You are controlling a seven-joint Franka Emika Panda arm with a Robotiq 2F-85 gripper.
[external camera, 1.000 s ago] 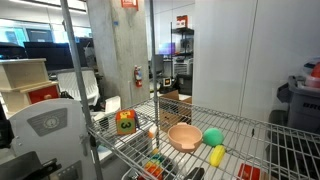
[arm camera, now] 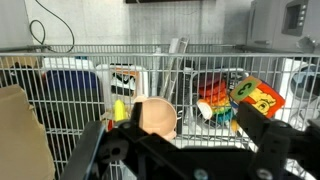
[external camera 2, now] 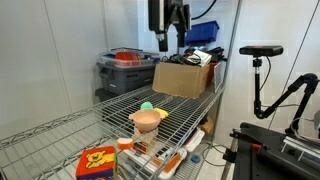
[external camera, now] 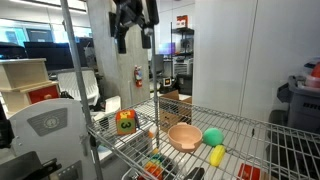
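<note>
My gripper (external camera: 134,40) hangs open high above the wire shelf (external camera: 245,143), nothing between its fingers. In the second exterior view the gripper (external camera 2: 174,42) is also well clear of everything. A pinkish bowl (external camera: 185,137) rests on the shelf, close to a green round item (external camera: 213,136) and a yellow object (external camera: 217,155). Toward the left stands a red, yellow and green box (external camera: 125,122). From the wrist, the bowl (arm camera: 154,116) appears between the dark fingers and the box (arm camera: 258,96) lies to the right; the gripper covers the lower middle.
A cardboard box (external camera 2: 182,78) and dark grey bins (external camera 2: 122,78) occupy the far end. Upright posts (external camera: 153,60) rise along the shelf edge. Several small items lie below the wires. Bare wire surface (external camera 2: 45,148) extends beside the bowl.
My gripper has come into the top of exterior view 1, where it was absent about a second ago. The objects on the shelf stay where they were.
</note>
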